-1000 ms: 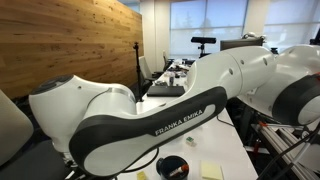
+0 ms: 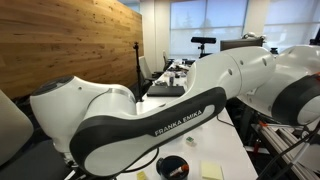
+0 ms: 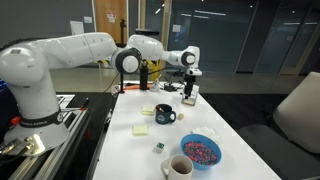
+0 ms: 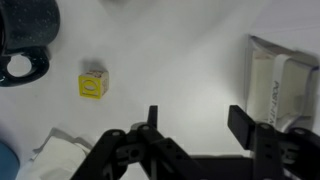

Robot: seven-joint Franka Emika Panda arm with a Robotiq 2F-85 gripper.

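Observation:
In the wrist view my gripper points down at the white table, its two fingers apart and only bare tabletop showing between them. A white, clear-edged box (image 4: 265, 85) lies to the right of the right finger. On the left is a small yellow block (image 4: 92, 85), with a dark mug (image 4: 28, 28) beyond it. Exterior view 2 has the gripper (image 3: 188, 87) at the far end of the table, by the white box (image 3: 189, 100). Exterior view 1 hides the fingertips behind the arm.
A white cloth (image 4: 58, 158) lies at the wrist view's lower left. Nearer exterior view 2's camera are a bowl with purplish contents (image 3: 201, 152), a white mug (image 3: 181, 170), a small green-and-white cube (image 3: 158, 147) and a pale yellow pad (image 3: 140, 129). The left tabletop is mostly clear.
In exterior view 1 the arm is at most very slightly off from where it was about a second ago. The mug and pad stay where they were.

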